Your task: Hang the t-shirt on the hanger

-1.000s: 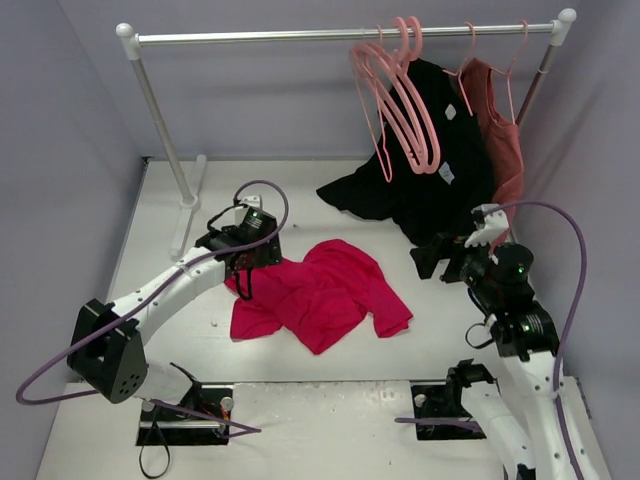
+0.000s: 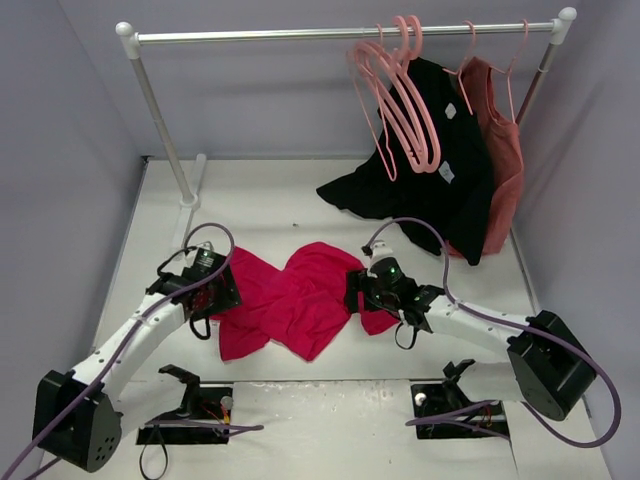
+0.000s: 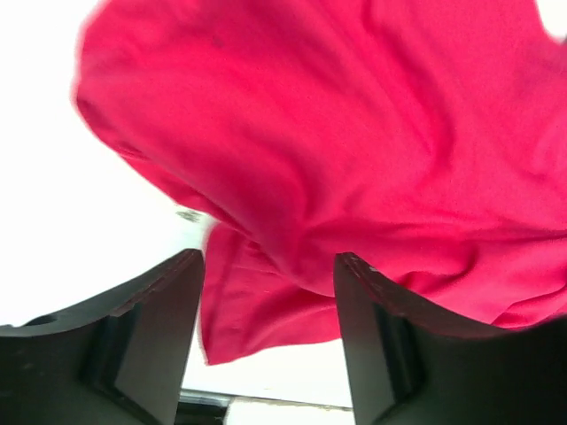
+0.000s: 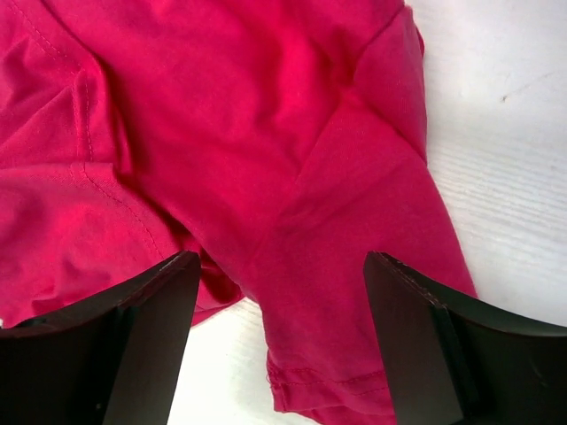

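Note:
A crumpled red t-shirt (image 2: 295, 295) lies spread on the white table. My left gripper (image 2: 228, 292) is over its left part. In the left wrist view the left gripper stands open, with a fold of the shirt (image 3: 292, 159) in front of and partly between the fingers. My right gripper (image 2: 358, 290) is over the shirt's right part. The right wrist view shows the right gripper with its fingers apart and a sleeve-like flap of the shirt (image 4: 323, 266) between and beneath them. Several pink hangers (image 2: 405, 110) hang from the rail.
A metal rail (image 2: 260, 37) spans the back of the table. At the right hang a black garment (image 2: 440, 200) and a dusty pink one (image 2: 503, 170). Bare table (image 2: 265, 195) lies behind the shirt on the left.
The right gripper has swung left from beside the shirt to over its right part. My left gripper has come down and shifted left. The shirt's edges have moved slightly left.

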